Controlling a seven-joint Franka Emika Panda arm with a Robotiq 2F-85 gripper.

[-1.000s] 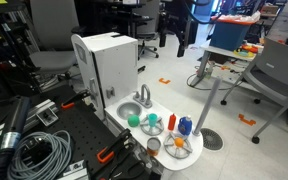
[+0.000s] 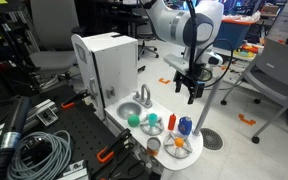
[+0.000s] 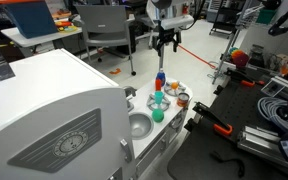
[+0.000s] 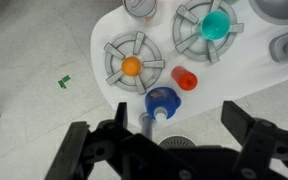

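My gripper (image 2: 192, 91) hangs in the air above the blue object (image 2: 185, 126) at the counter's end, apart from it. Its fingers are wide open, with nothing held between them. Seen from the wrist, that blue object (image 4: 162, 99) lies ahead of the gap between the dark fingers. Beside it stands a small red cylinder (image 4: 185, 78). An orange ball (image 4: 131, 66) sits on one burner, and a teal cup (image 4: 215, 25) rests on the other. In the second exterior view, a green ball (image 3: 158, 115) is near the sink.
A metal can (image 2: 153, 144) stands by the counter's front edge. The sink (image 2: 129, 109) with its faucet (image 2: 145, 94) is farther left, next to a white cabinet (image 2: 110, 65). Close to the blue object rises a grey post (image 2: 212, 99). Open floor lies beyond the counter.
Over the last second my gripper has come down and somewhat to the right in exterior view 1, toward the blue object. The counter items have stayed put.
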